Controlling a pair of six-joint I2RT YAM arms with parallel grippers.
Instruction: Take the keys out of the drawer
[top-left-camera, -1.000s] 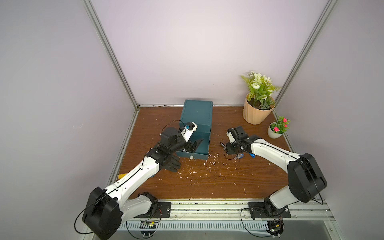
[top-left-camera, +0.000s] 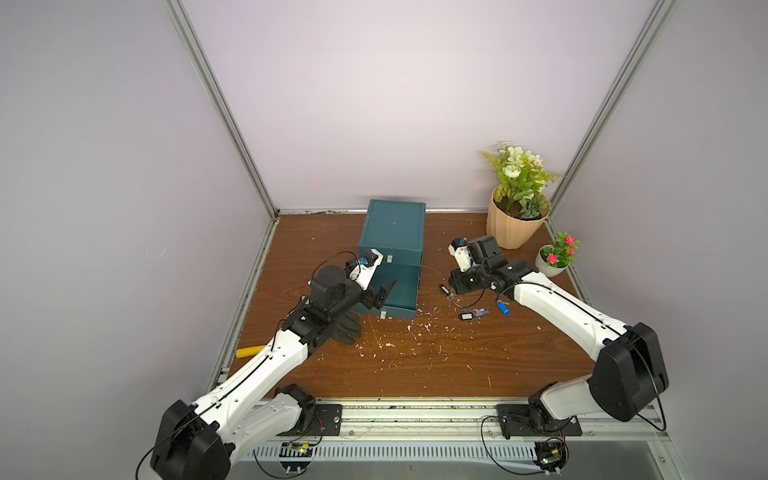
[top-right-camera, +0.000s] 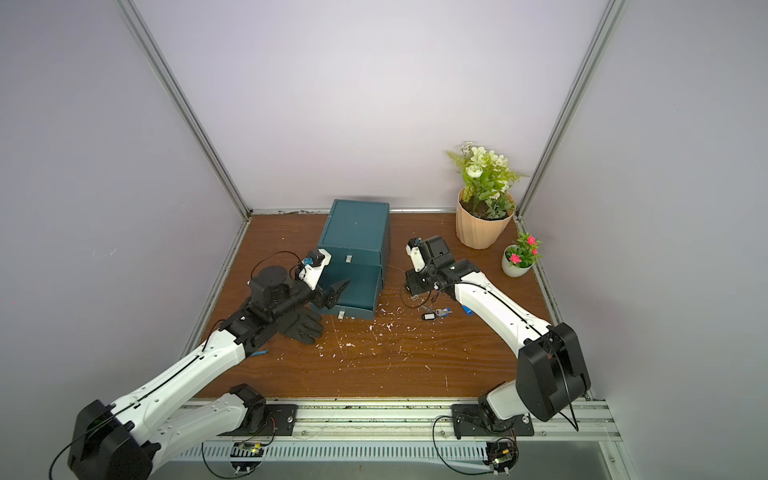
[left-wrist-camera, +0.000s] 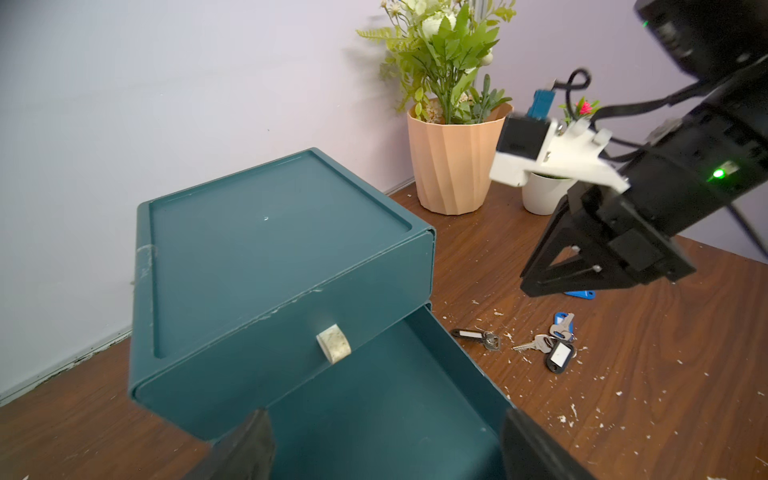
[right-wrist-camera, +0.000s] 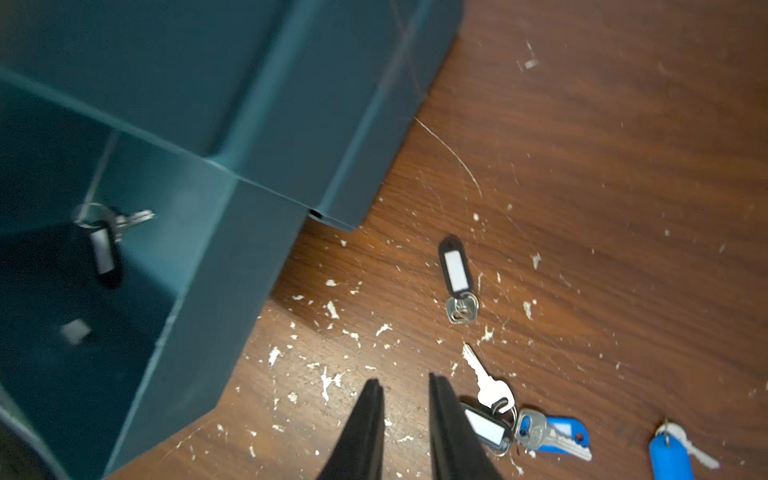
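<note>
The teal drawer (top-left-camera: 404, 288) is pulled out of its box (left-wrist-camera: 280, 240). In the right wrist view a key with a black tag (right-wrist-camera: 104, 248) lies inside it. Several key sets lie on the wood to its right: a black-tagged one (right-wrist-camera: 456, 270), a cluster with black and blue tags (right-wrist-camera: 488, 424), and a blue-tagged one (right-wrist-camera: 670, 454). My left gripper (top-left-camera: 377, 293) is open over the drawer, nothing visibly held. My right gripper hangs above the table right of the drawer, part open, nothing visible between its fingers.
A large flower pot (top-left-camera: 512, 228) and a small pot (top-left-camera: 552, 264) stand at the back right. A dark glove (top-left-camera: 345, 328) lies left of the drawer, partly under the left arm. The front right table is clear.
My right gripper has risen from near the keys on the table. My left arm has shifted slightly left.
</note>
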